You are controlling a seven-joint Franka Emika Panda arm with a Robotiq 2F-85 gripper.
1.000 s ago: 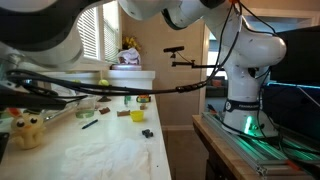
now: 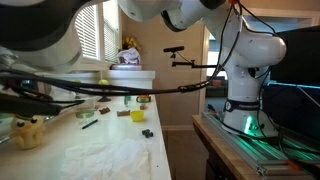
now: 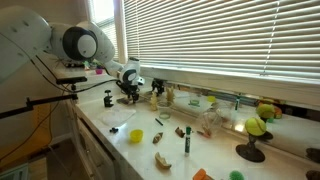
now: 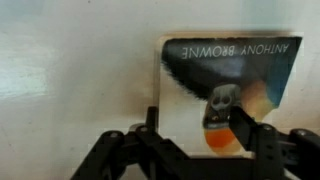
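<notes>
A book (image 4: 185,90) with a pale cover and a dark top band reading "ANTHONY BROWNE" lies beneath my gripper in the wrist view, its lettering upside down. Two black fingertips (image 4: 148,122) stand apart over its lower part, and I see nothing held between them. Whether they touch the cover cannot be told. From exterior view 2, the gripper (image 3: 131,90) is low at the table's far left end, too small to read. Exterior view 1 hides it behind the arm.
Around the work area are a white cloth (image 2: 108,160), a yellow cup (image 2: 137,116) and a small dark object (image 2: 147,133). A tan toy (image 2: 28,132) stands at the left. More toys line the long table (image 3: 120,150) toward the right.
At the left of exterior view 1, the arm's dark parts and cable have come lower, covering the top of the tan toy. The objects on the table look unmoved.
</notes>
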